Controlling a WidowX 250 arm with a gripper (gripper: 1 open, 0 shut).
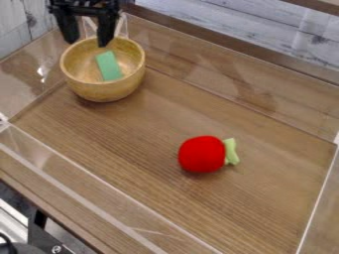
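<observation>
My gripper (89,30) is at the top left, a dark open shape with its fingers pointing down over the back rim of a round wooden bowl (133,79). A mint-green block (109,65) lies inside the bowl. A red rounded object (200,155) with a pale green piece at its right side, resembling a strawberry or similar vegetable toy, rests on the wooden table toward the lower right.
Apart from the red toy, the wooden tabletop (252,89) is clear across the middle, right and bottom. Its edges show at the far right and lower left, with dark floor or cables in the lower left corner.
</observation>
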